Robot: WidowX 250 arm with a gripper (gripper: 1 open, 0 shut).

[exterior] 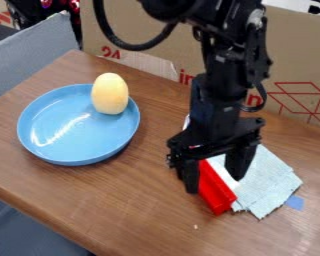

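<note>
My black gripper [203, 165] is low over a long red and white object [215, 196], its fingers open on either side of that object's upper end. The object lies on the wooden table, partly over a pale folded cloth [267, 183] to the right. The gripper hides part of the object. On the left a blue plate [72, 130] holds a pale yellow egg-shaped thing [109, 94] near its back right.
A cardboard board [159, 62] with red print stands along the back of the table. A grey fabric surface [23, 55] borders the table at the left. The front of the wooden table [123, 200] is clear.
</note>
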